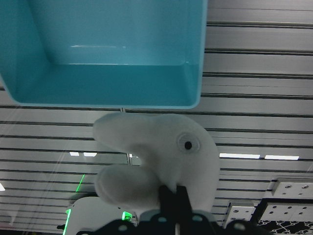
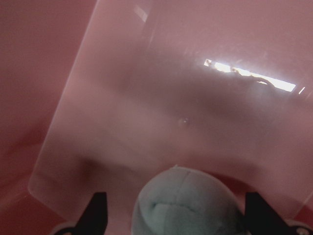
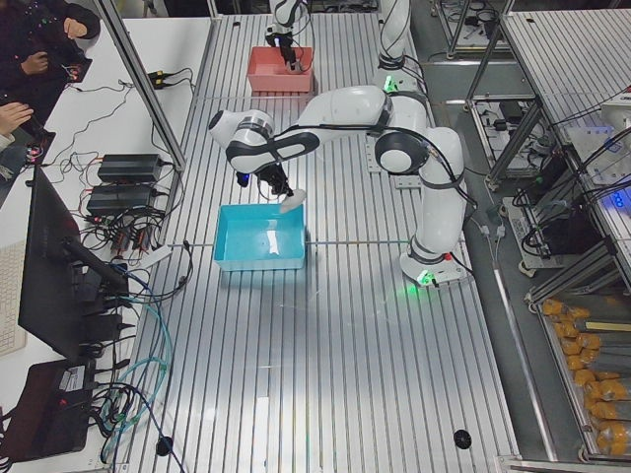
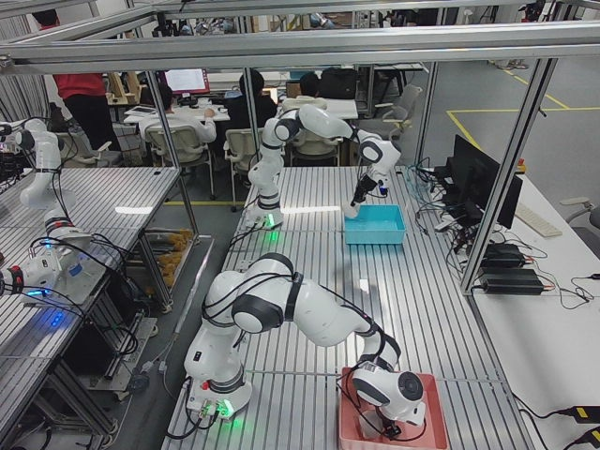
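My left gripper is shut on a white plush toy [image 1: 190, 166] with a round eye, held just short of the cyan bin [image 1: 117, 78]. In the camera left view the toy [image 3: 292, 201] hangs at that bin's far edge [image 3: 260, 262]. My right gripper is low inside the pink bin [image 2: 112, 122], its fingers open on either side of a pale plush piece [image 2: 183, 203]. The pink bin [image 4: 427, 422] is at the near end in the camera right view.
Monitors [image 3: 49, 266], power supplies and cables line the left side. The near part of the slatted table [image 3: 325, 365] is clear. Frame posts [image 4: 525, 141] stand at the corners.
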